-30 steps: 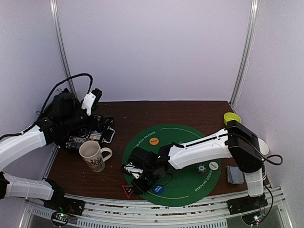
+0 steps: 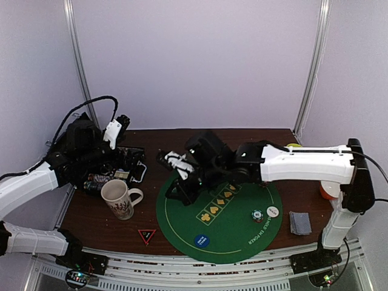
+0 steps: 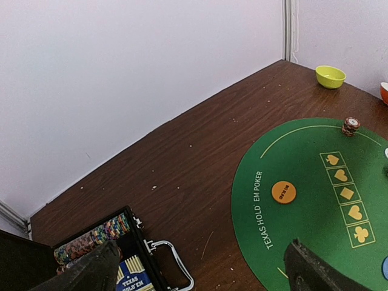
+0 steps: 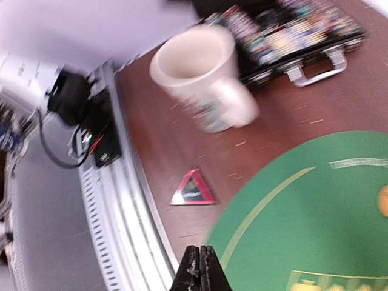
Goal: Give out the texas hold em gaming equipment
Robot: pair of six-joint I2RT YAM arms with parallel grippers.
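A red-edged triangle marker (image 2: pixel 147 235) lies flat on the table, just left of the round green poker mat (image 2: pixel 182 239). Above the mat's left side, my right gripper is shut with nothing showing between its fingers. The blue button (image 2: pixel 202 240) and white button (image 2: pixel 273 211) rest on the mat; so does the orange button (image 3: pixel 284 192), hidden from above by the right arm. A chip stack (image 2: pixel 257 215) stands near the white button, another stack (image 3: pixel 350 125) at the mat's edge. My left gripper stays open and empty over the table's left side.
The open poker case (image 3: pixel 159 267) holds chips and cards at the left. A white mug (image 2: pixel 120 200) stands in front of it. Grey cards (image 2: pixel 300 223) lie right of the mat. A yellow bowl (image 3: pixel 330 76) and an orange-white bowl (image 2: pixel 330 189) sit along the right side.
The triangle marker shifted left, away from the mat's edge. My right gripper has moved away from it, toward the back, over the mat. The left arm has stayed put.
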